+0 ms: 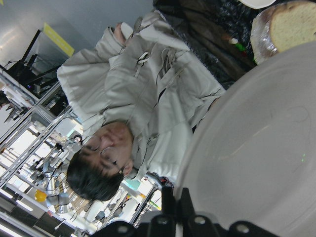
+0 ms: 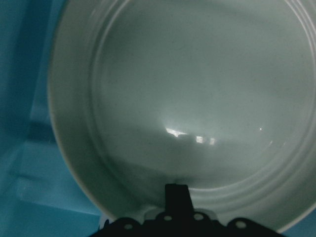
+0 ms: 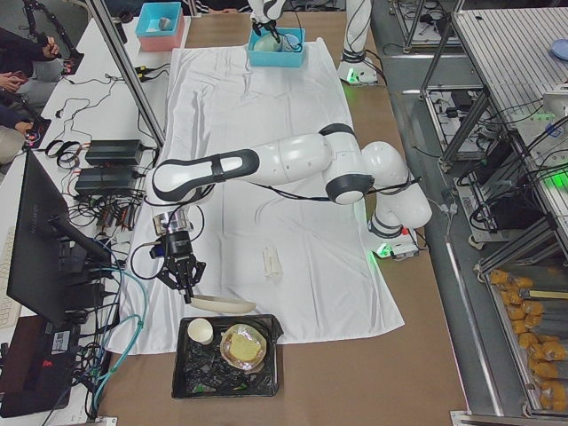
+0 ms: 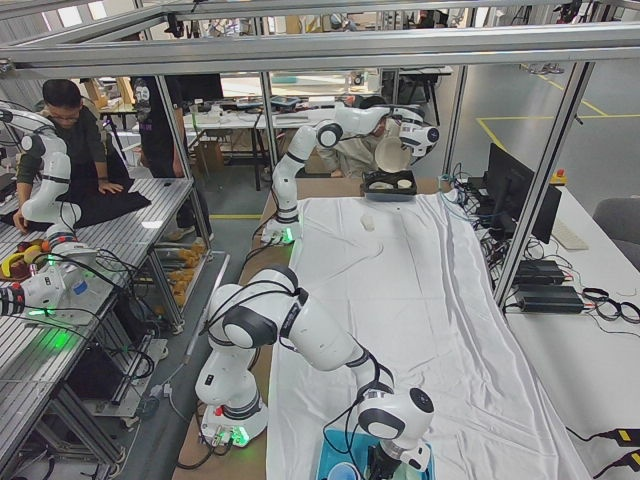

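My left gripper (image 3: 186,282) is shut on the rim of a cream plate (image 4: 391,154), held on edge just past the black tray (image 3: 186,386). In that tray sit a white cup (image 3: 200,330) and bread (image 3: 247,349) on crinkled plastic. The left wrist view shows the plate (image 1: 252,148) filling the right side. At the far end, my right gripper is at the rim of a pale green plate (image 2: 207,94) in a blue bin (image 3: 275,59); whether its fingers are closed on it is unclear.
A white cloth (image 3: 248,133) covers the table, with a small pale item (image 3: 272,262) on it. A monitor and cables line one side. A person sits just beyond the tray.
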